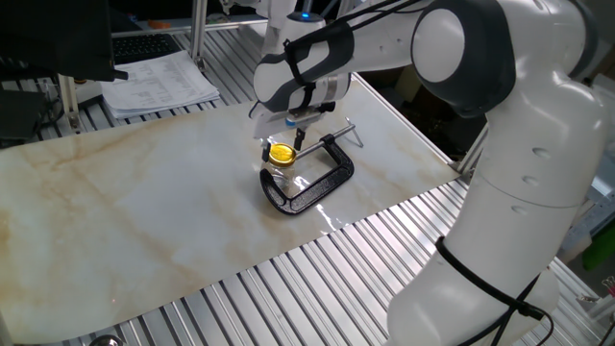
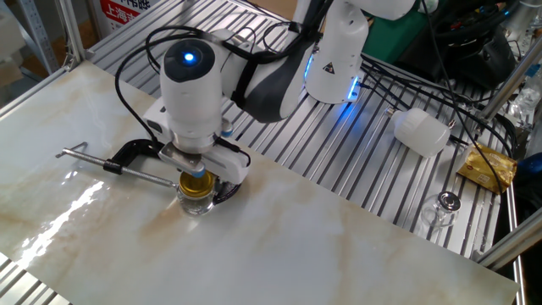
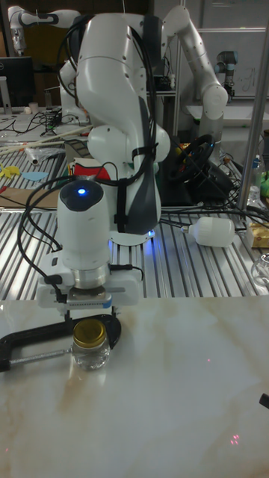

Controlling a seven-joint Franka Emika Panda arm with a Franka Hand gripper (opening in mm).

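A clear glass jar (image 2: 196, 204) with a gold lid (image 1: 281, 156) stands upright on the marble-patterned board. Around it lies a black C-clamp (image 1: 317, 194), and the clamp's silver screw (image 2: 140, 174) reaches up to the jar's side. My gripper (image 1: 282, 151) points down at the jar, open, its dark fingers (image 1: 299, 140) apart on either side of the lid in exterior view 1. A gap shows between the lid and the right finger there; whether the left one touches is unclear. In exterior view 2 the hand mostly hides the fingers.
Most of the marble board (image 1: 125, 221) is bare. On the slatted metal table (image 2: 356, 174) sit a white bulb-shaped object (image 2: 421, 132), a gold packet (image 2: 486, 167) and a small glass jar with a silver lid (image 2: 442, 208). Papers (image 1: 160, 85) lie behind the board.
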